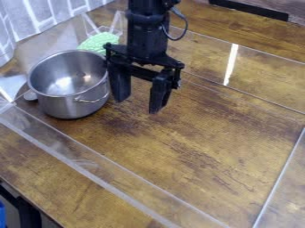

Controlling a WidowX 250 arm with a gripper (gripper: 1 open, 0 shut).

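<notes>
The black gripper [138, 85] hangs over the wooden table at the upper middle, its fingers apart and pointing down, with nothing visible between them. A steel pot [70, 82] with a wire handle sits just left of it. A pale green object [98, 42] lies behind the pot, partly hidden by the arm.
The wooden table [202, 160] is clear to the right and in the foreground. Clear plastic sheeting or a bag [38, 44] is at the upper left. A thin pale strip [231, 62] lies at the upper right.
</notes>
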